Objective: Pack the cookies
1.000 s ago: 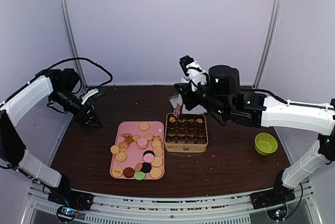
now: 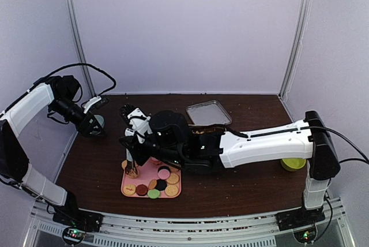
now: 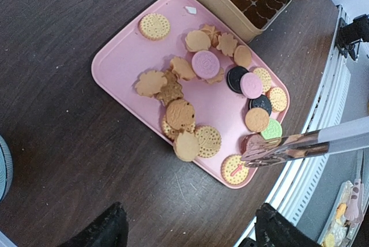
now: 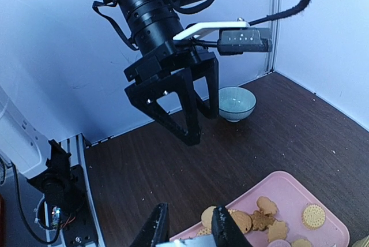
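The pink tray (image 2: 151,184) holds assorted cookies, round, flower-shaped, black, pink and green. My right gripper (image 2: 130,154) is over the tray's left part; in its own view its black fingers (image 4: 222,227) are low in frame, their tips and any contents hard to make out. A clear tool end reaches over the tray in the left wrist view. My left gripper stands open and empty, left of the tray and above the table. The compartment box (image 3: 222,4) lies beside the tray, mostly hidden by my right arm in the top view.
A metal tray (image 2: 207,111) lies at the back right, a green bowl (image 2: 293,164) at the right, and a pale bowl (image 4: 236,104) at the far left beneath my left arm. Bare table is free in front and at the back left.
My right arm has swung left from over the compartment box to over the pink tray's left part. My left arm has shifted slightly.
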